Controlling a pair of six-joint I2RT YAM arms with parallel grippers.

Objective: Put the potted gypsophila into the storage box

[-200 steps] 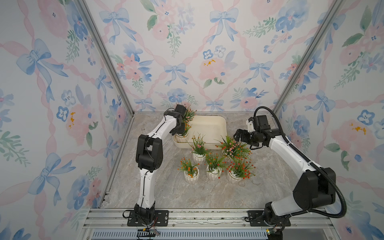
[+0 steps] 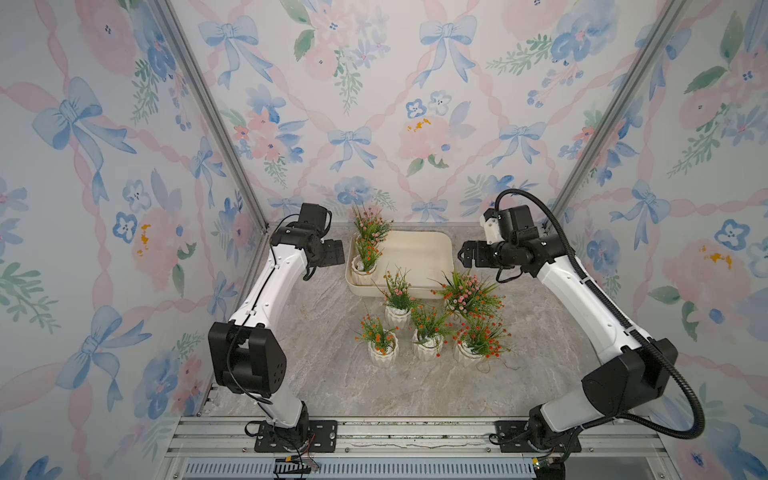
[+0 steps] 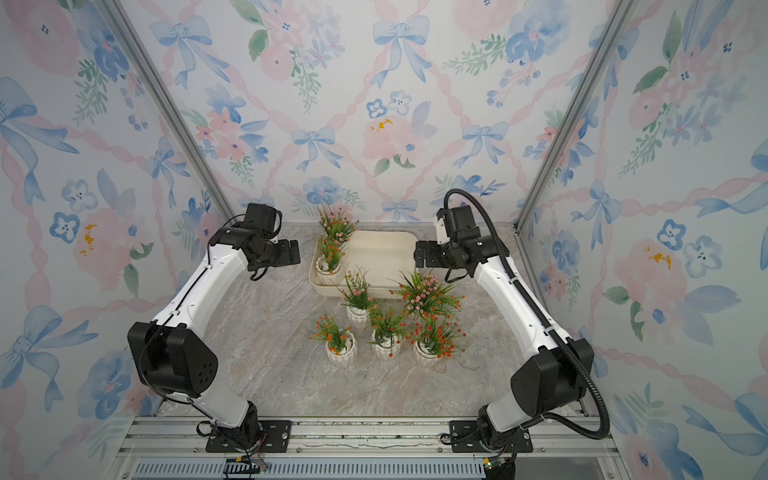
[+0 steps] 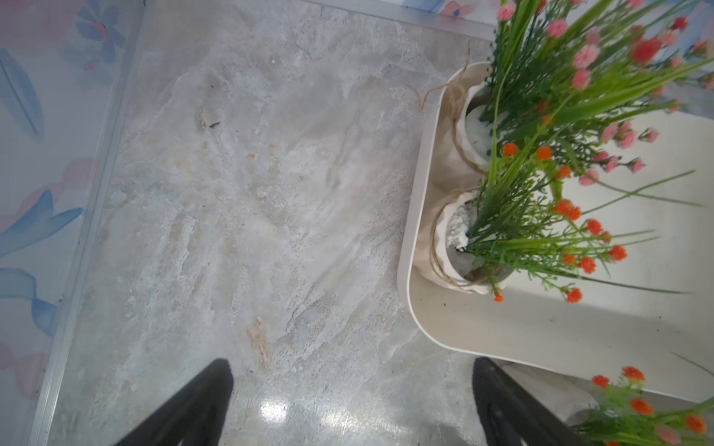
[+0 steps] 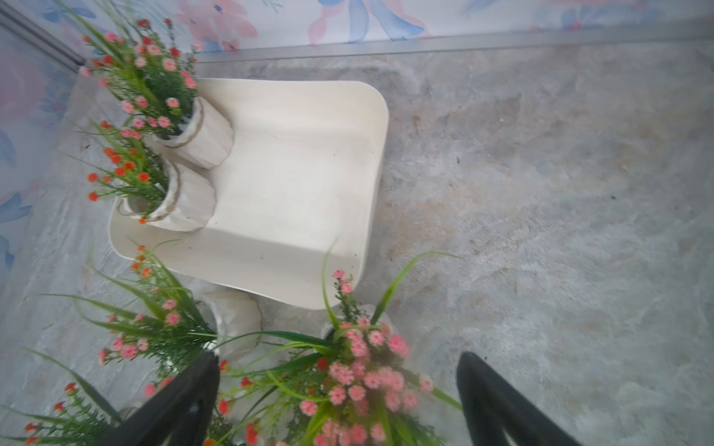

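A cream storage box [image 2: 416, 260] holds two potted flower plants at its left end: a pink one [image 5: 186, 133] behind an orange one [image 5: 182, 197]. In front of the box stand several more white pots of pink and orange flowers, among them a pink plant [image 2: 468, 297], a middle plant [image 2: 430, 340] and an orange one [image 2: 382, 352]. My left gripper [image 2: 332, 253] is open and empty, left of the box. My right gripper [image 2: 473, 254] is open and empty, above the pink plant near the box's right end.
Bare marble tabletop [image 4: 267, 186] lies left of the box and to its right [image 5: 520, 186]. The box's middle and right are empty. Patterned walls enclose the table at back and sides.
My left arm has pulled back leftward from over the potted plants in the box. My right gripper has risen a little and shifted slightly left.
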